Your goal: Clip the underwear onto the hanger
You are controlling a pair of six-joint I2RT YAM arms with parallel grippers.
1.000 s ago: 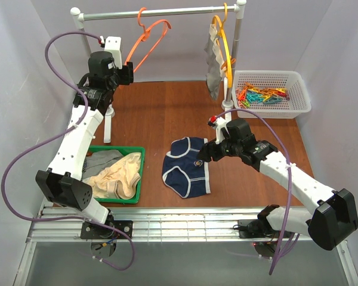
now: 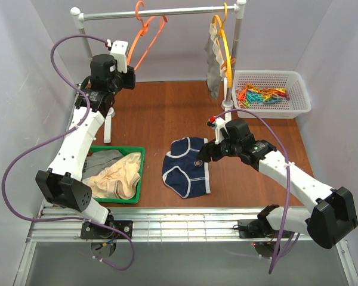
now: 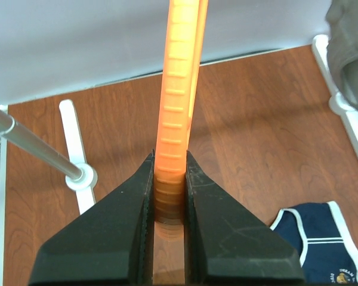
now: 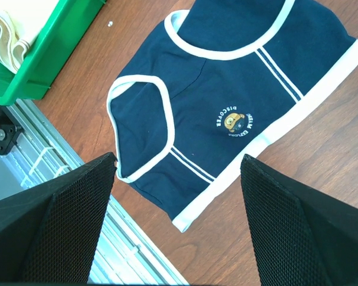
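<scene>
My left gripper (image 2: 124, 77) is up at the rail, shut on the lower end of an orange hanger (image 2: 137, 39), which fills the middle of the left wrist view (image 3: 178, 95). Navy underwear (image 2: 185, 167) with white trim and a small printed logo lies flat on the wooden table (image 2: 161, 107). My right gripper (image 2: 206, 154) stands open above the underwear's right side, with nothing between its fingers; the underwear (image 4: 197, 137) shows between and beyond them in the right wrist view.
A green bin (image 2: 141, 179) of folded clothes sits front left. A white basket (image 2: 301, 98) of colourful clips is at back right. A yellow hanger (image 2: 224, 47) with grey cloth hangs on the rail (image 2: 155, 12). The table's middle back is clear.
My left gripper has moved slightly to the right, and the orange hanger has shifted and tilted a little on the rail. The right arm and underwear are unchanged.
</scene>
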